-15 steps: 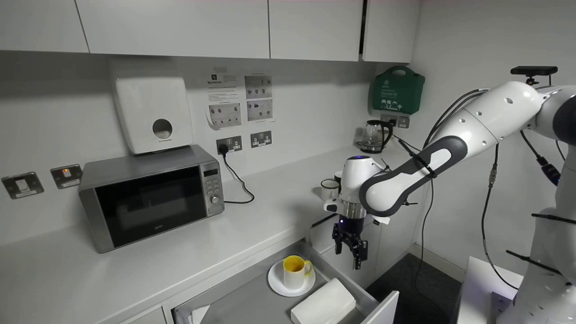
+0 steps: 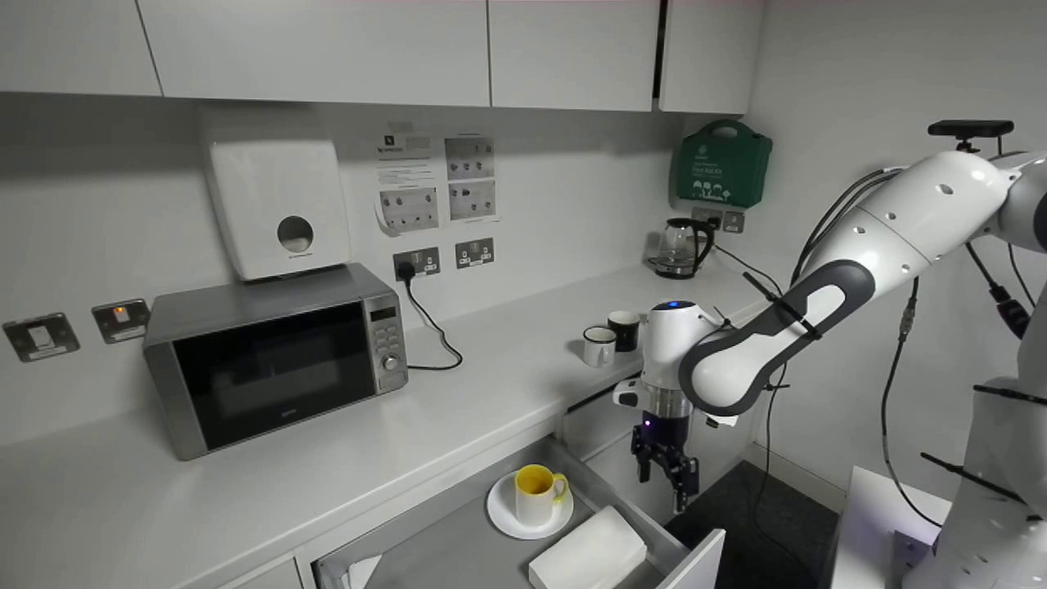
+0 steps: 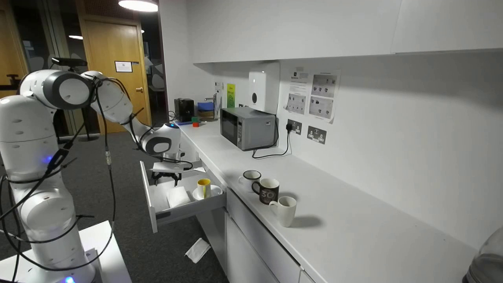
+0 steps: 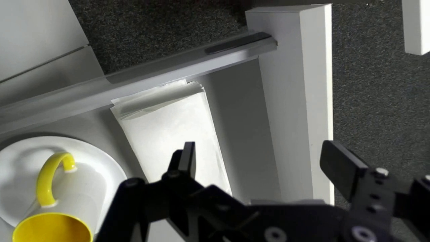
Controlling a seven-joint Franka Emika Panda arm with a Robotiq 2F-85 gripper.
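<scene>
My gripper (image 2: pixel 659 481) hangs above the open drawer (image 3: pixel 214 201), its fingers pointing down. In the wrist view its two black fingers (image 4: pixel 187 159) stand wide apart, and the drawer's white front panel (image 4: pixel 292 92) lies below the gap. Nothing is held. Inside the drawer, a white mug with a yellow inside and handle (image 2: pixel 535 496) rests upright on a white saucer (image 2: pixel 501 510). Beside them lies a stack of folded white paper towels (image 4: pixel 173 129); the wrist view has the left finger over its lower part.
On the counter stand a white mug with a dark rim (image 3: pixel 250 178), a black mug (image 3: pixel 269 191) and a plain white mug (image 3: pixel 285 211). A microwave (image 2: pixel 275 353) sits further along. A white paper (image 3: pixel 198 250) lies on the floor.
My arm and gripper have moved right and lower in exterior view 1, uncovering the black mug on the counter. The drawer and its contents have stayed put.
</scene>
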